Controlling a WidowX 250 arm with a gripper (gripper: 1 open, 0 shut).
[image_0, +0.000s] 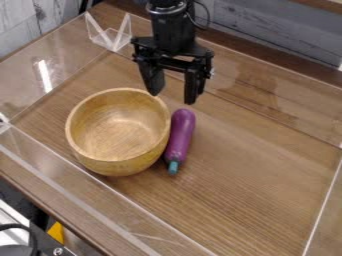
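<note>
The black arm reaches in from the top middle, its gripper (173, 84) open, fingers pointing down above the wooden table behind the bowl, with nothing seen between them. A light wooden bowl (110, 135) sits left of centre. A purple eggplant-like object (181, 137) with a teal tip lies just to the right of the bowl, below the gripper.
The wide right part of the table (267, 180) is clear. Some clear plastic stands at the left edge. A black cable and a small yellow item are at the lower left corner, off the table's front edge.
</note>
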